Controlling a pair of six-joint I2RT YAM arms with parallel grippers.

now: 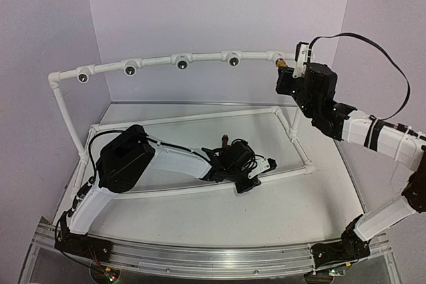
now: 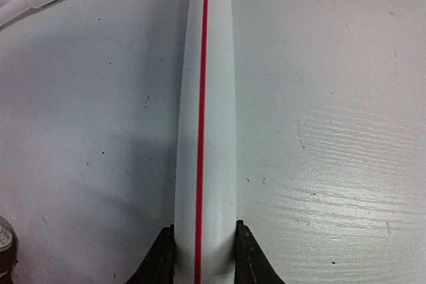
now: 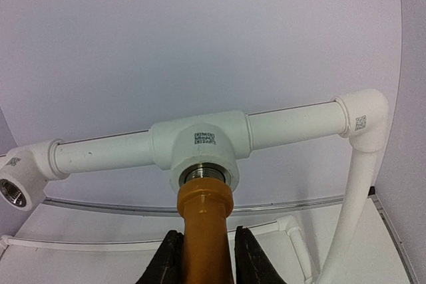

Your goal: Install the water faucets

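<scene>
An orange-brown faucet [image 3: 207, 224] stands between the fingers of my right gripper, which is shut on it. Its threaded end enters the socket of the rightmost tee [image 3: 202, 139] on the upper pipe; some thread shows in the opening. In the top view my right gripper [image 1: 283, 78] is at that tee. My left gripper has its fingers on both sides of the white, red-striped front pipe [image 2: 216, 98] and is shut on it. A dark brown piece with a threaded metal end, perhaps another faucet [image 2: 5, 251], lies at the left wrist view's edge.
Several open tee sockets, such as the leftmost tee [image 1: 83, 74], line the upper pipe to the left. The white frame's lower rear rail [image 1: 193, 119] runs behind the left arm. Bare board [image 1: 293, 211] lies in front at the right.
</scene>
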